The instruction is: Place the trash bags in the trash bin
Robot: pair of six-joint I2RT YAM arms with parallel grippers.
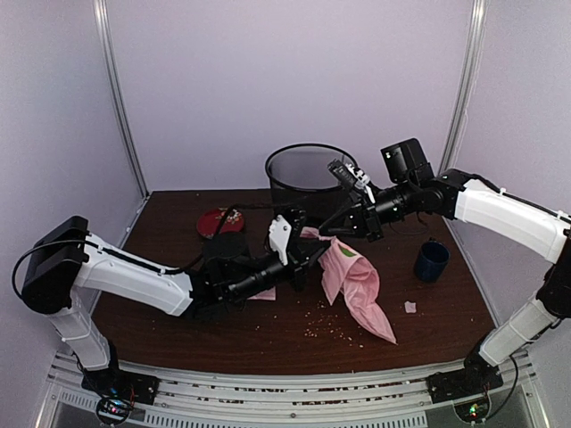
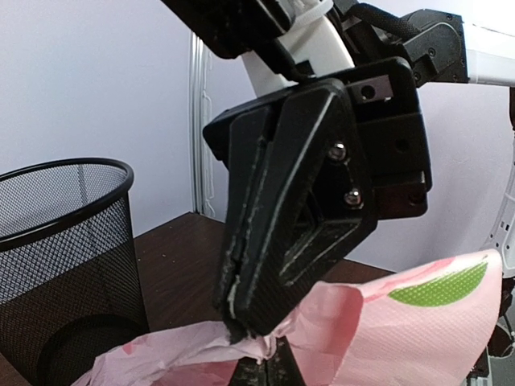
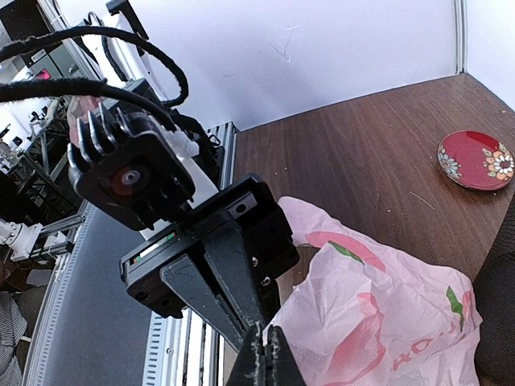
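Note:
A pink patterned bag (image 1: 352, 285) hangs in folds over the table's middle. My right gripper (image 1: 325, 231) is shut on its upper edge, and the left wrist view shows the bag (image 2: 426, 322) bunched at those black fingertips (image 2: 256, 318). My left gripper (image 1: 314, 251) has its tips right against the same bunched edge. Its fingers (image 2: 278, 370) are shut; whether any film lies between them is hidden. Behind both grippers stands the black mesh trash bin (image 1: 284, 192). Another part of the pink bag shows under the left arm.
On the left at the back is a red flowered plate (image 1: 211, 222). A dark blue mug (image 1: 432, 262) stands at the right, with a small pink scrap (image 1: 410, 307) in front of it. Crumbs (image 1: 323, 326) are scattered near the front.

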